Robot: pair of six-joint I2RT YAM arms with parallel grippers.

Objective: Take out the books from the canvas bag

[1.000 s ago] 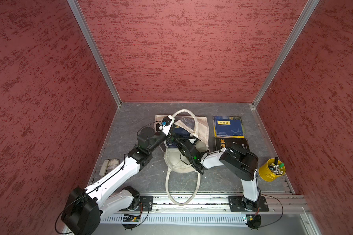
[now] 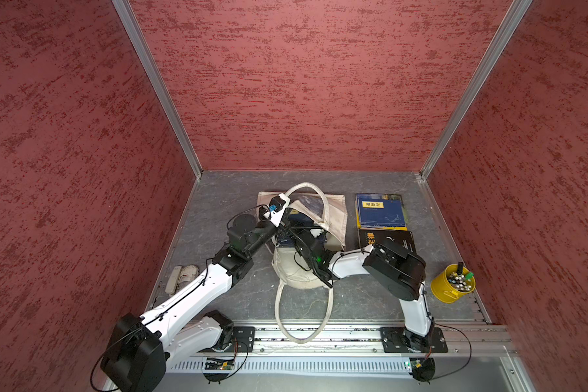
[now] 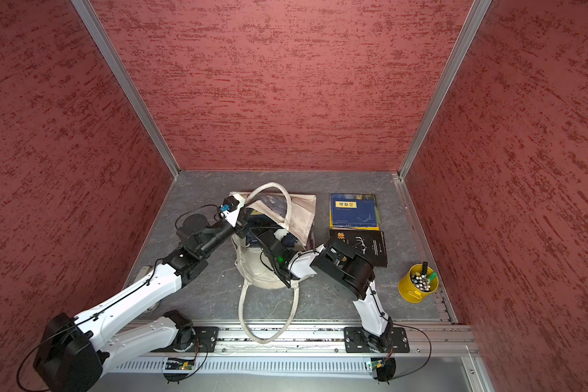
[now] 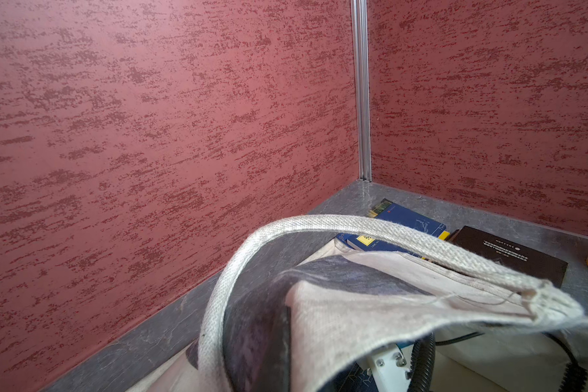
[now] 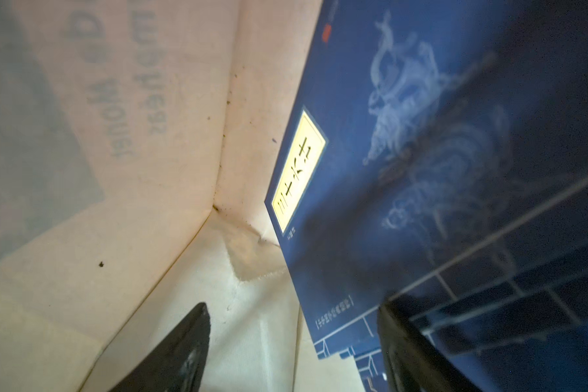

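The cream canvas bag [image 2: 297, 274] stands mid-table with its mouth spread. My left gripper [image 2: 285, 223] is at the bag's left edge; in the left wrist view its dark finger [image 4: 279, 349] presses against the raised canvas, and it appears shut on that cloth. Inside the bag, a dark blue book [image 5: 359, 196] with a yellow title label leans, with further blue books beneath it. My right gripper reaches into the bag, its fingers apart; the lower corner of the blue book shows toward the right finger [image 5: 411, 349]. No contact can be made out.
To the right lie a blue book [image 2: 385, 212] and a black book [image 3: 366, 247], flat on the table. A yellow bucket [image 2: 441, 287] stands near the right wall. A bag handle [image 4: 294, 224] arches over the back, another toward the front. Table left of the bag is mostly clear.
My right arm has shifted slightly left, its gripper moving a little further into the bag. The left arm, the bag and the books on the table look nearly still.
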